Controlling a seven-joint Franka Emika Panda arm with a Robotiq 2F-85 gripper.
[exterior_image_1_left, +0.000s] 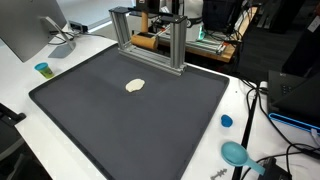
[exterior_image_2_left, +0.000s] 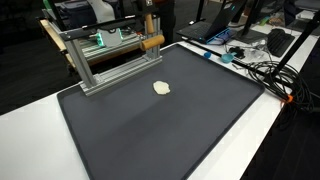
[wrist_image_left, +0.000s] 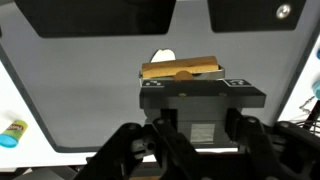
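An orange-brown block (exterior_image_2_left: 153, 42) hangs at the end of the arm, above the far edge of the dark grey board, beside the metal frame. In exterior view 1 the same block (exterior_image_1_left: 146, 42) shows between the two uprights of that frame. My gripper is shut on it; in the wrist view the block (wrist_image_left: 178, 69) lies across the finger end, wood-coloured and wide. A flat cream-coloured piece (exterior_image_2_left: 161, 88) lies on the board, apart from the block; part of it (wrist_image_left: 163, 55) shows just beyond the block in the wrist view.
The dark board (exterior_image_1_left: 110, 115) is otherwise clear. A metal frame (exterior_image_2_left: 115, 72) stands along its far edge, close to the arm. A small coloured cup (exterior_image_1_left: 44, 70) sits off the left side; a blue lid (exterior_image_1_left: 226, 121) and a teal round object (exterior_image_1_left: 240, 156) lie at the right.
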